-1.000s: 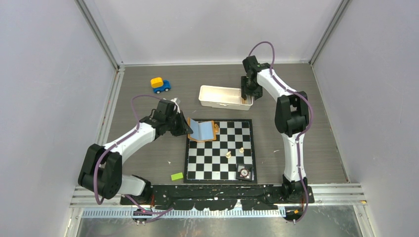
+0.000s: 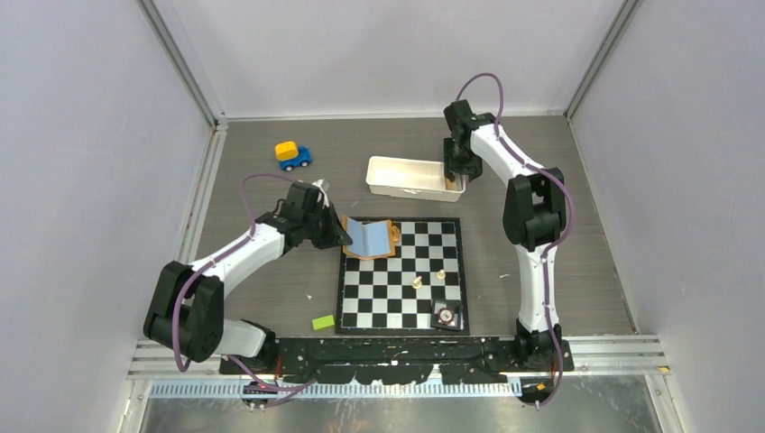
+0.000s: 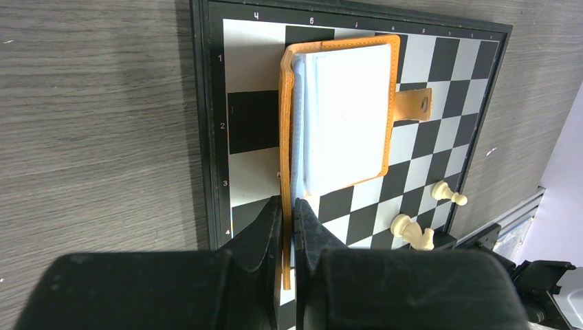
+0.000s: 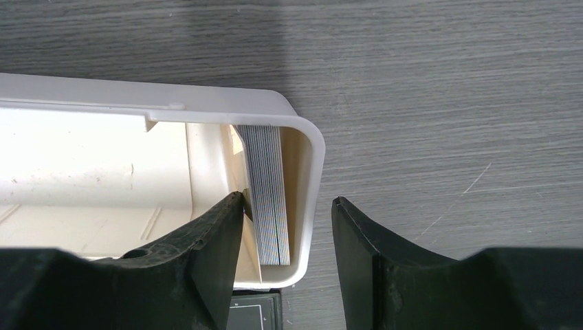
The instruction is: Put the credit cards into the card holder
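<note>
The orange-edged card holder [image 2: 368,238] lies opened out on the chessboard, with pale inner sleeves [image 3: 347,113]. My left gripper is shut on its raised cover edge, seen in the left wrist view. At the right end of the white bin [image 2: 404,171], a tight stack of cards [image 4: 267,199] stands on edge, with a pale card [image 4: 245,179] leaning beside it. My right gripper is part open over this end. Its left fingertip [image 4: 235,206] is against or close to the leaning card; the right one appears beyond the bin's end wall.
Two pale chess pieces [image 2: 417,282] and a dark square box [image 2: 446,314] are on the chessboard [image 2: 379,307]. A blue and yellow toy truck [image 2: 293,156] stands at the back left, and a green block [image 2: 323,322] at the front. Bare table lies right of the board.
The white bin and my right gripper have shifted very slightly to the right. My left arm and the card holder have stayed where they were.
</note>
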